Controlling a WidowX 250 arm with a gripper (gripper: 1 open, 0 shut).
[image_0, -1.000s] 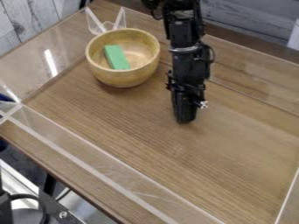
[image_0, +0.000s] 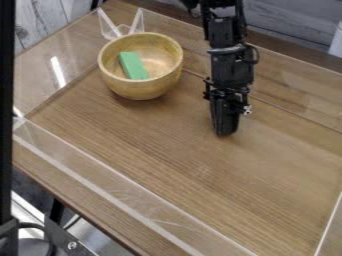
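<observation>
The black robot arm (image_0: 227, 60) hangs down from the top centre. Its gripper (image_0: 223, 124) points down at the middle of the wooden table (image_0: 174, 185), low over or on the bare top. The gripper looks shut, with nothing visible between its fingers, though the dark tip is hard to make out. A yellow wooden bowl (image_0: 159, 61) stands to the arm's left, holding a green block (image_0: 134, 66).
A clear rabbit-ear-shaped object (image_0: 123, 22) sits behind the bowl at the upper left. The front and right of the table are clear. Dark objects stand off the table's left edge.
The arm and gripper have shifted only slightly, with the tip moving a little to the right over the table. The bowl and block are unmoved.
</observation>
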